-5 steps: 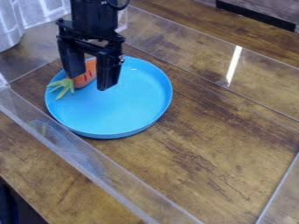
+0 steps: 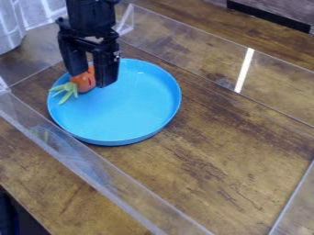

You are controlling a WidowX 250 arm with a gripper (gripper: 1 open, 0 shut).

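A blue plate (image 2: 128, 110) rests on the wooden table in the camera view. On its left side lies an orange toy carrot with green leaves (image 2: 66, 91), partly hidden behind my gripper. My black gripper (image 2: 88, 75) hangs from the top left over the carrot, its fingers pointing down at it. Whether it is shut on the carrot or only around it is unclear.
A clear plastic barrier (image 2: 110, 188) runs diagonally along the left and lower left, with another clear edge at the lower right. The wooden table (image 2: 233, 147) right of the plate is bare.
The gripper has moved slightly left, further over the carrot, which now shows less behind it. The plate has not visibly moved.
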